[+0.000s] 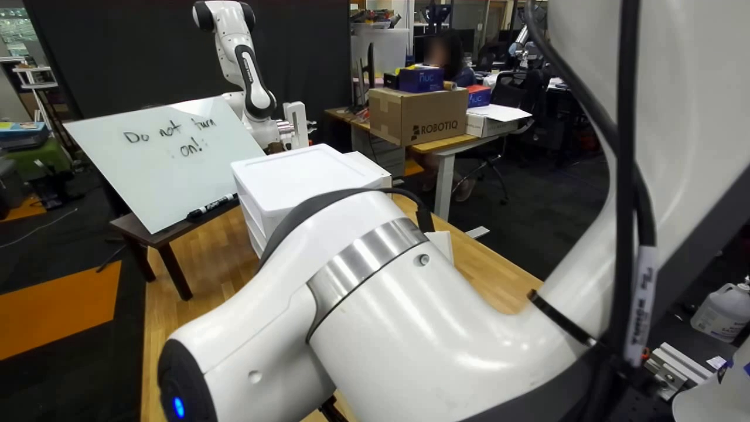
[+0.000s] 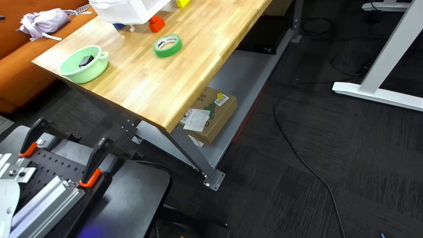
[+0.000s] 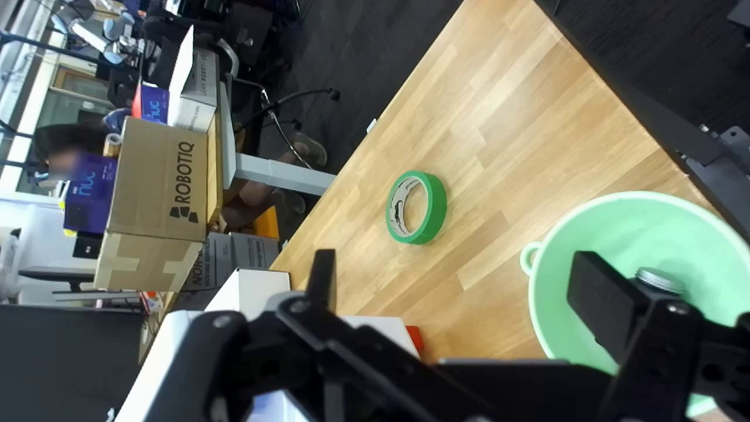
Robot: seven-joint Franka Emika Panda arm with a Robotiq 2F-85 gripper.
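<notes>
In the wrist view my gripper stands open, its two dark fingers wide apart and no object between them. Beyond the fingers, a roll of green tape (image 3: 437,207) lies flat on the wooden table. A pale green bowl (image 3: 633,218) sits at the right, partly covered by one finger; inside it shows a dark item with a silvery round end (image 3: 659,280). From the second exterior view, the tape (image 2: 170,51) lies apart from the bowl (image 2: 94,73), which holds a black object (image 2: 86,60). The arm hides the gripper in the first exterior view.
A white drawer unit (image 1: 302,172) stands on the table beyond the arm. Red blocks (image 2: 157,24) and a yellow block (image 2: 182,3) lie near it. The table's front corner (image 2: 166,107) is bare. A whiteboard (image 1: 169,162) leans at the left.
</notes>
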